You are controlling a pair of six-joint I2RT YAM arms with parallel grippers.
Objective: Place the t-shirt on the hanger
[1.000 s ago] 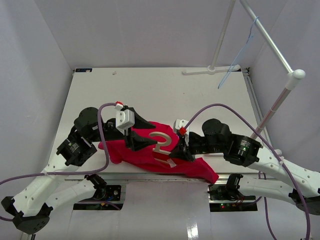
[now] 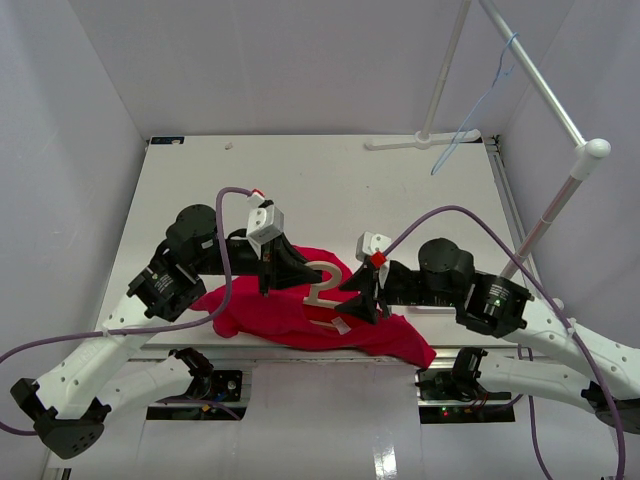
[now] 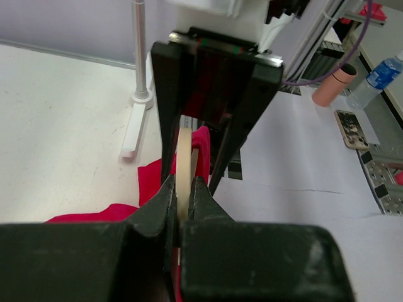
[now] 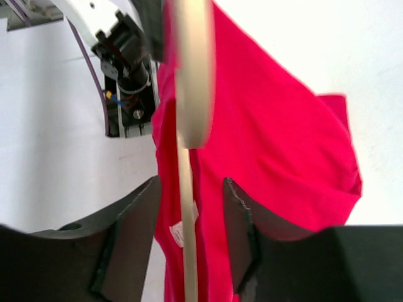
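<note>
The red t-shirt (image 2: 380,338) lies on the table's near part, with a pale wooden hanger (image 2: 322,302) over it, its hook upward. In the top view my left gripper (image 2: 300,274) is at the hook; in the left wrist view its fingers are closed around the hook. My right gripper (image 2: 360,298) is at the hanger's right side, its fingers apart on either side of the hanger's bar (image 4: 187,207) in the right wrist view, not visibly touching it.
A white pipe rack (image 2: 540,80) with a blue plastic hanger (image 2: 470,115) hanging from it stands at the right. The back of the table (image 2: 260,180) is clear.
My left gripper moved right onto the hook and shut on it. My right gripper has shifted a little, its fingers now showing apart.
</note>
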